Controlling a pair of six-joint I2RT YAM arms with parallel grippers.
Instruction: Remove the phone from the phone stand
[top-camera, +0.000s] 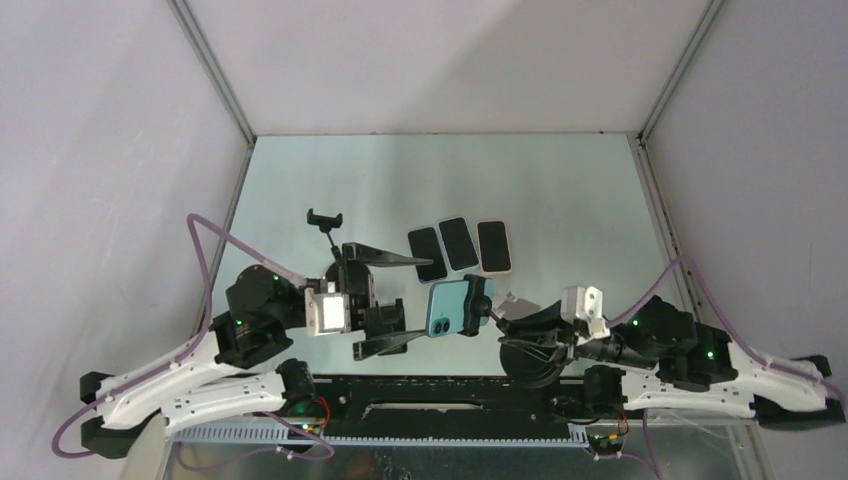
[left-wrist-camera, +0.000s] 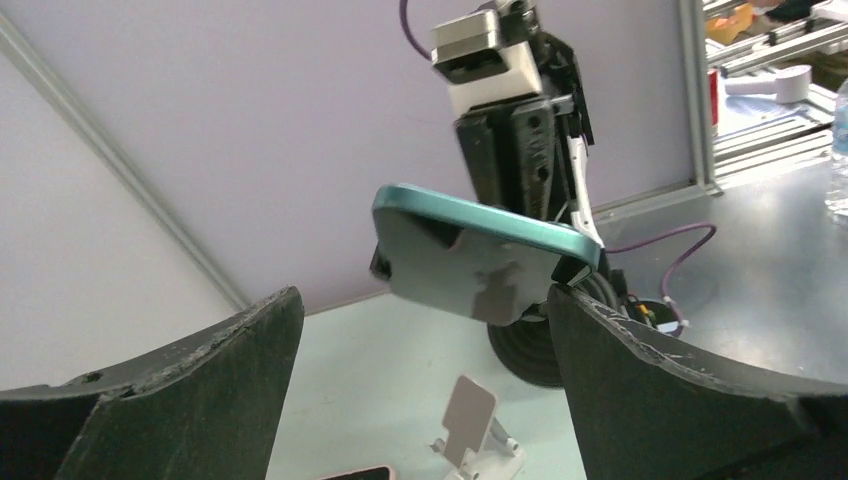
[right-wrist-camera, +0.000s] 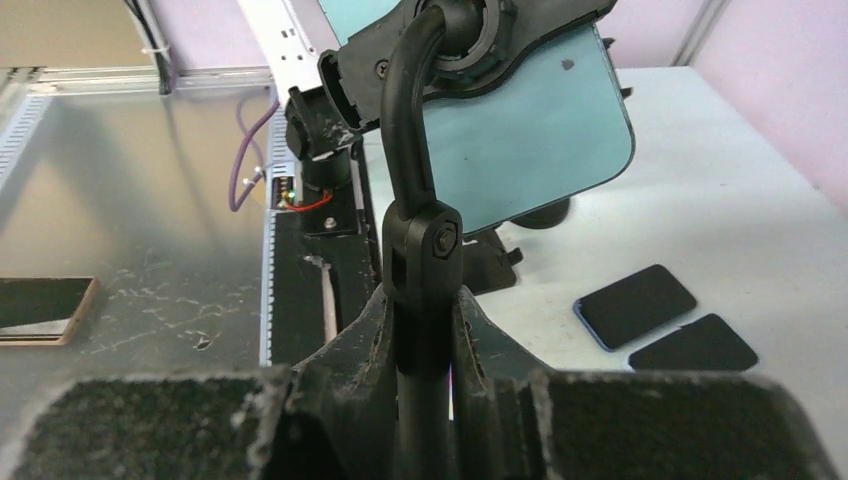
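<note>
A light teal phone (top-camera: 445, 308) sits raised in the black holder (right-wrist-camera: 462, 50) of a phone stand. My right gripper is closed round the stand's black pole (right-wrist-camera: 408, 150) below its hinge, with the phone and holder above it. My left gripper (top-camera: 388, 300) stands open, its fingers on either side of the phone's near end but apart from it in the top view; in the left wrist view the phone (left-wrist-camera: 470, 260) floats edge-on between and beyond the two fingertips.
Three dark phones (top-camera: 457, 243) lie on the pale table (top-camera: 330, 180). A second black stand (top-camera: 325, 219) stands behind my left arm. A small pale stand (left-wrist-camera: 468, 420) sits on the table toward the right. The back of the table is clear.
</note>
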